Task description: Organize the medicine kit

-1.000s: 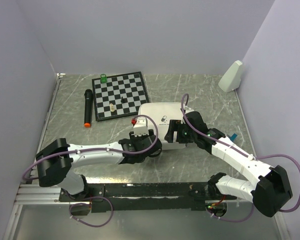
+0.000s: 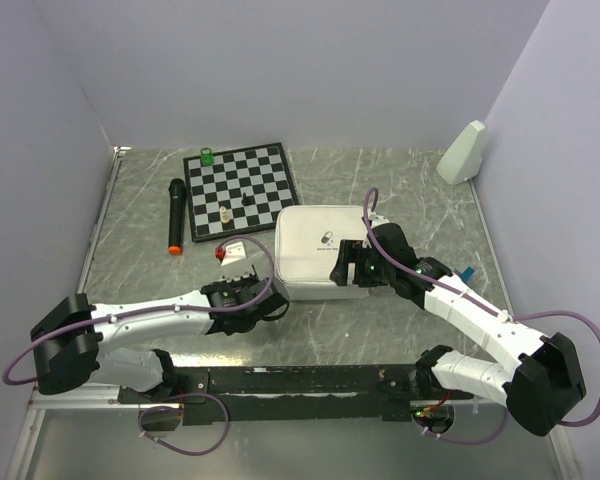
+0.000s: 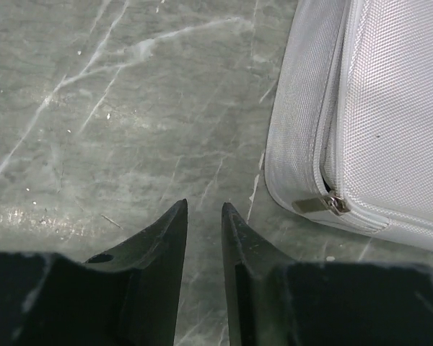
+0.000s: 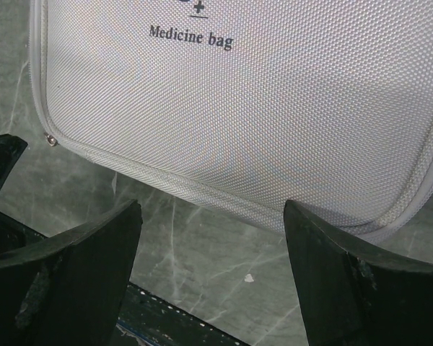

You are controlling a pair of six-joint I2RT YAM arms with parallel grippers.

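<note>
A white fabric medicine bag (image 2: 318, 232) lies closed in the middle of the table; its printed lid (image 4: 245, 101) fills most of the right wrist view. My left gripper hangs over bare marble just left of the bag's corner, where a metal zipper pull (image 3: 335, 202) shows. Its fingers are parted slightly, nothing between them. My right gripper stands open over the bag's front edge, nothing between its fingers.
A chessboard (image 2: 242, 175) with a few small objects lies at the back left, beside a black microphone (image 2: 177, 205). A white device (image 2: 463, 150) stands at the back right.
My left arm has moved left, away from over the bag's front left to beside it. The right arm and the bag look unchanged.
</note>
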